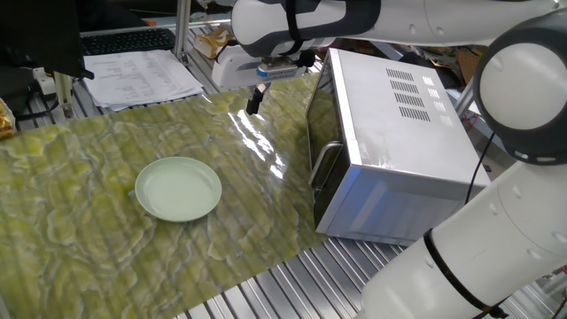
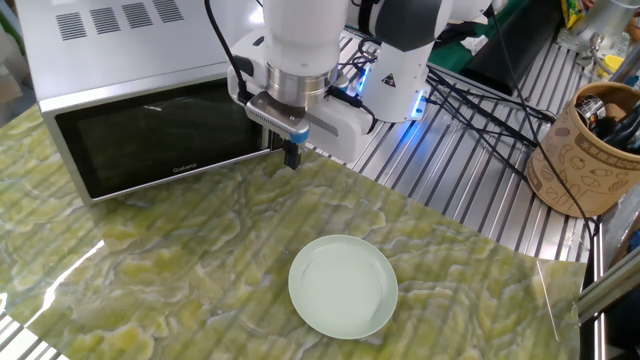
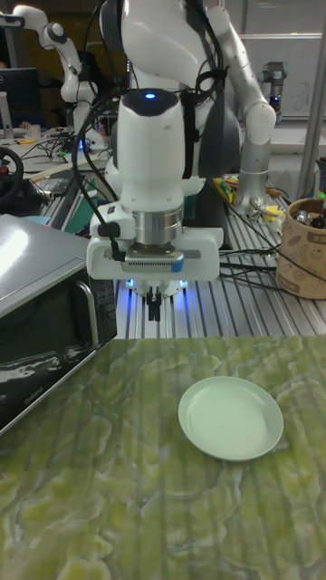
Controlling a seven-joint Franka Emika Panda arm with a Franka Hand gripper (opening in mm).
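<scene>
A pale green plate (image 1: 179,189) lies flat on the marbled green mat, empty, and also shows in the second (image 2: 343,287) and third exterior views. Beside the mat stands a silver microwave (image 1: 399,142), its dark-glass door (image 2: 165,138) closed and its handle (image 1: 326,165) on the front. My gripper (image 3: 154,304) hangs pointing down in front of the arm base, to the right of the microwave in the third exterior view. Its two dark fingers are together, with nothing seen between them. It is above the mat's edge and well apart from the plate.
A patterned brown bucket (image 2: 590,150) holding tools stands off the mat on the slatted metal table. Papers (image 1: 142,78) and a keyboard (image 1: 128,42) lie beyond the mat. Cables (image 2: 480,110) run across the slats near the base. Around the plate, the mat (image 3: 174,512) is clear.
</scene>
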